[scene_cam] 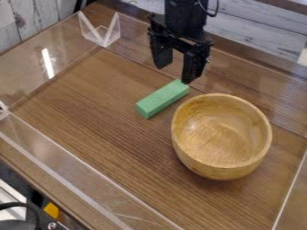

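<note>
My black gripper (178, 57) hangs at the upper middle of the camera view, open, with nothing seen between its fingers. A green block (162, 99) lies flat on the wooden table a short way below and in front of it, apart from the fingers. To the right of the block, at the lower right, sits a large wooden bowl (220, 137), empty.
A clear plastic V-shaped piece (102, 31) stands at the back left. The left and front of the table (84, 135) are clear. Dark cables or parts show beyond the lower left edge.
</note>
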